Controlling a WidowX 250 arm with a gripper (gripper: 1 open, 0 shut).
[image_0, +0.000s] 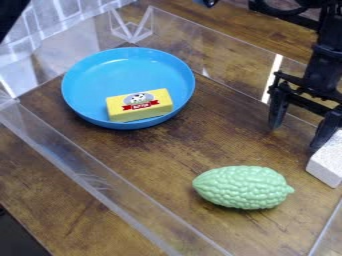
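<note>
A blue plate (100, 72) sits at the upper left with a yellow butter box (138, 106) on it. A green bitter melon (243, 188) lies at the lower right. A white block (329, 160) is at the right edge. My black gripper (302, 124) is low at the right, just above and behind the white block, its fingers spread apart with nothing visible between them.
Clear plastic walls edge the wooden surface on several sides. The middle of the wood between plate, melon and gripper is clear. A tiled wall shows at the upper left.
</note>
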